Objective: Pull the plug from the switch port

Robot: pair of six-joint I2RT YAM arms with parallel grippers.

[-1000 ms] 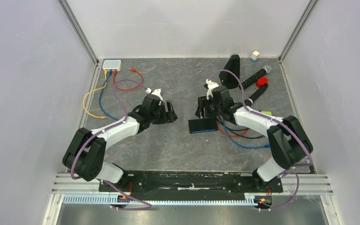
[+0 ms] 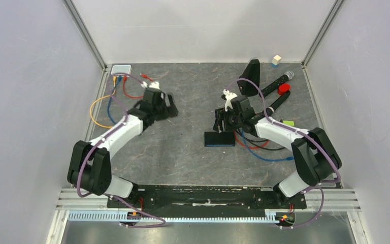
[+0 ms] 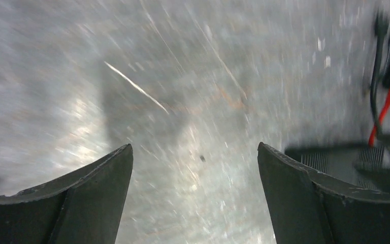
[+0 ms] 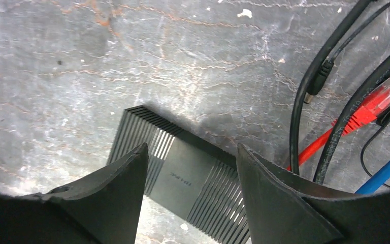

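A white switch (image 2: 121,69) sits at the back left, with yellow, blue and red plugs (image 2: 125,78) in its front. My left gripper (image 2: 169,105) is open in mid-table, right of and below the switch, with bare surface between its fingers in the left wrist view. My right gripper (image 2: 219,120) is at the upper edge of a black ribbed block (image 2: 219,140); in the right wrist view its fingers stand apart over the block (image 4: 185,178), with no sign of a grip on it.
Black, red and blue cables (image 2: 264,158) lie right of the block. A black stand (image 2: 250,68), dark cylinders, a red puck (image 2: 284,88) and a small cube (image 2: 276,59) are at the back right. The middle is clear.
My left gripper has moved up and left, blurred in the top view. The right gripper has shifted slightly; the block moved slightly toward the front.
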